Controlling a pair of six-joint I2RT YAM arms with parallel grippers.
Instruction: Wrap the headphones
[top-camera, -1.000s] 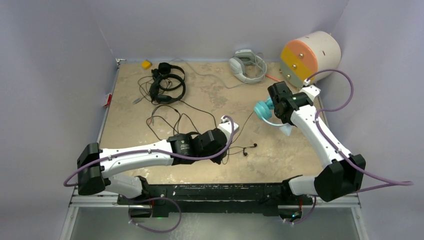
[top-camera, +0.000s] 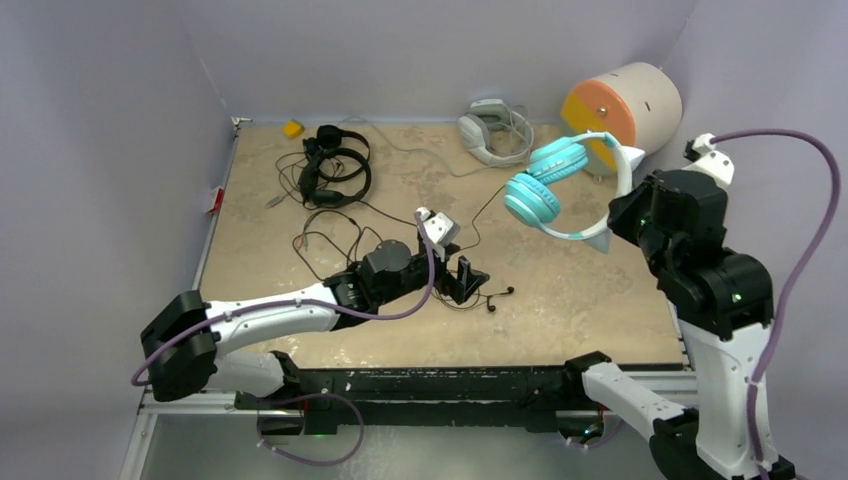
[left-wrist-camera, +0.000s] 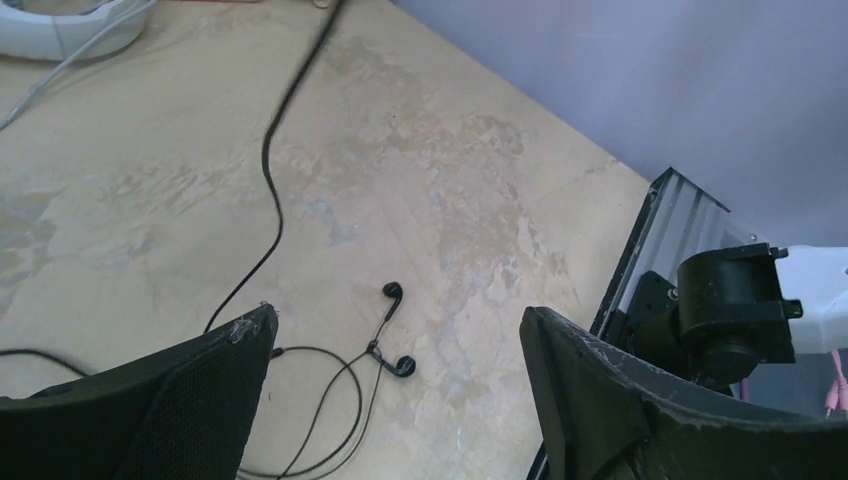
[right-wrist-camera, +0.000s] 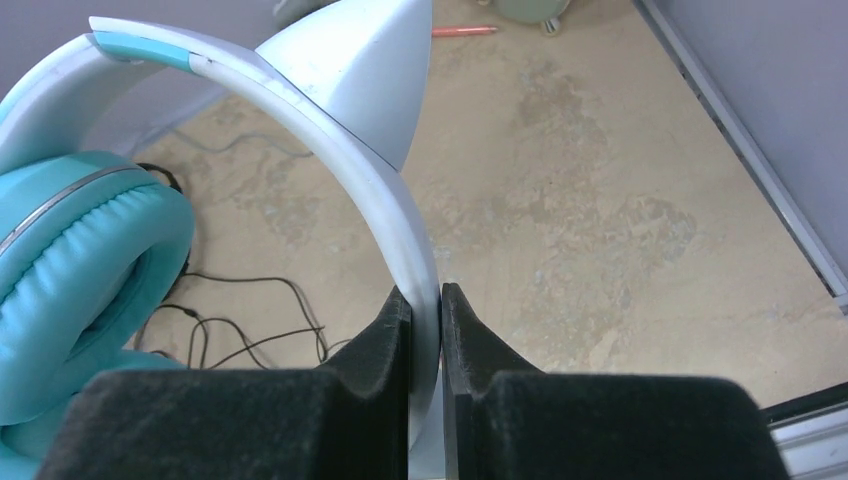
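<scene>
Turquoise headphones (top-camera: 540, 188) with a white headband and cat ears hang raised over the right part of the table. My right gripper (top-camera: 612, 216) is shut on their headband; in the right wrist view the white band (right-wrist-camera: 330, 150) runs down between the fingers. A thin black cable (left-wrist-camera: 272, 185) extends upward in the left wrist view and crosses the table from a coil. My left gripper (top-camera: 477, 284) stands open, low over the table near black earbuds (top-camera: 500, 298). Nothing sits between its fingers in the left wrist view.
Black headphones (top-camera: 312, 190) with tangled cable lie at the left back. White headphones (top-camera: 490, 135) rest at the back, close to a drum-shaped drawer box (top-camera: 640, 105). A yellow block (top-camera: 292, 129) is at the back edge. The front right of the table is clear.
My right gripper has lifted and carried the turquoise headphones up and to the right, turning them into fuller view. My left gripper has turned, and its open fingers now show.
</scene>
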